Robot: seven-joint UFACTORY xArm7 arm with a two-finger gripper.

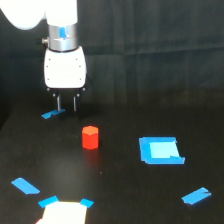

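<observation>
A red block (90, 138) sits on the dark table, left of the middle. Behind it and somewhat to its left hangs my gripper (67, 103), its two thin dark fingers (59, 103) spread apart. Between them only dark background shows, and they do not touch the block. To the right lies a pale square (163, 150) framed with blue tape (146, 147), bare on top.
Blue tape strips mark the table at the left (25, 186), at the lower right (196, 196) and behind the gripper (52, 114). A white object (63, 213) is cut off by the bottom edge. Between the block and the taped square the table is clear.
</observation>
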